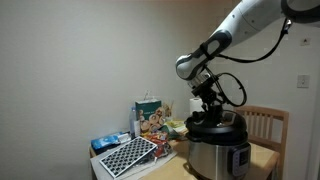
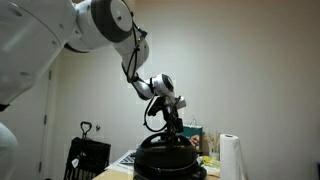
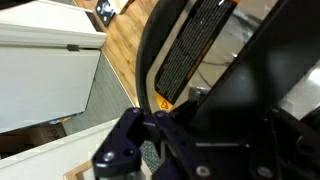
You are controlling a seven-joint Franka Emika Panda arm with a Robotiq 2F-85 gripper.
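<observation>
A steel multi-cooker (image 1: 220,160) with a black lid (image 1: 232,128) stands at the table's right side, its control panel facing the front. My gripper (image 1: 212,108) points down at the top of the lid; in the second exterior view the gripper (image 2: 172,133) is at the top of the black lid (image 2: 165,155) too. In the wrist view a wide black part of the cooker (image 3: 265,65) fills the space ahead of the fingers. The gripper is shut; whether any lid part lies between its fingers is hidden among dark parts.
A white perforated rack (image 1: 126,156), a blue box (image 1: 106,143) and a green patterned bag (image 1: 149,108) stand left of the cooker. Behind it is a wooden chair (image 1: 266,124). A paper towel roll (image 2: 230,157) stands beside the cooker in the second exterior view.
</observation>
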